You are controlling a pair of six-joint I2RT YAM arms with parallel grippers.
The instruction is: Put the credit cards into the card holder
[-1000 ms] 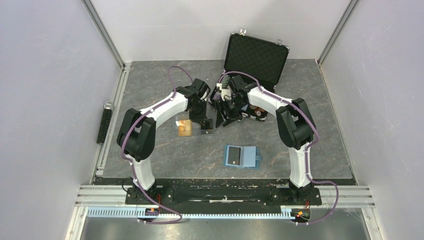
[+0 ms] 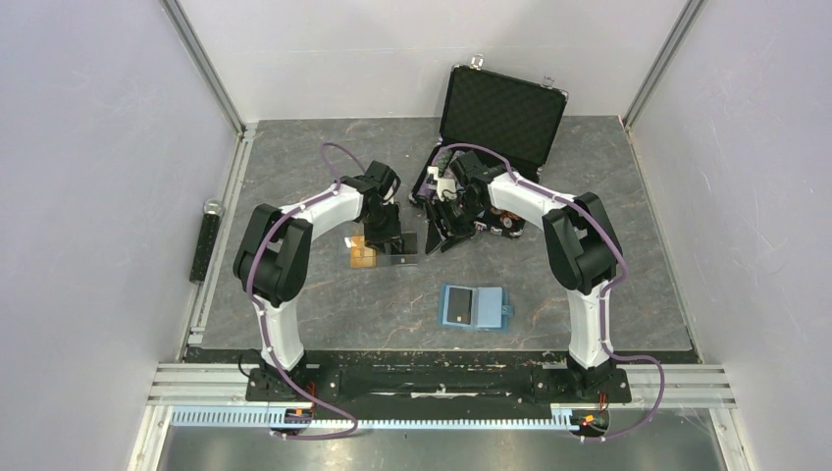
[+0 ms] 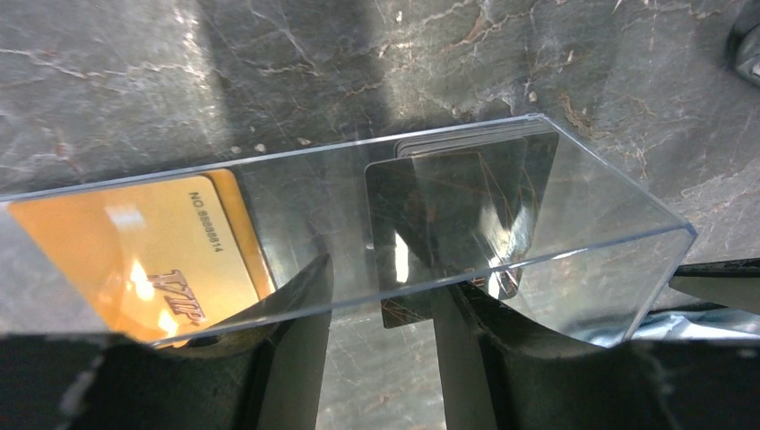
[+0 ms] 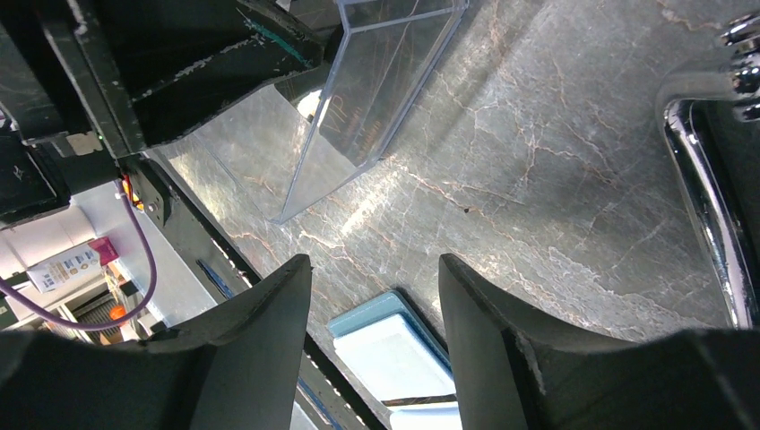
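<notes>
In the left wrist view a clear box (image 3: pixel 305 170) holds a stack of orange cards (image 3: pixel 170 251) at one end and black cards (image 3: pixel 448 206) at the other. My left gripper stands open over the box, between the two stacks, nearer the black one. From above, the blue card holder (image 2: pixel 474 307) lies spread open near the front, a black card (image 2: pixel 458 305) in its left half. In the right wrist view my right gripper is open with nothing between its fingers, above bare tabletop between the box and the suitcase.
An open black suitcase (image 2: pixel 505 113) stands at the back right, close behind the right arm. A dark cylinder (image 2: pixel 204 243) lies by the left rail. Both grippers are close together mid-table. Front left and right tabletop is clear.
The left gripper has shifted a little left over the box, away from the right arm. The right arm has barely moved. The card holder is unchanged.
</notes>
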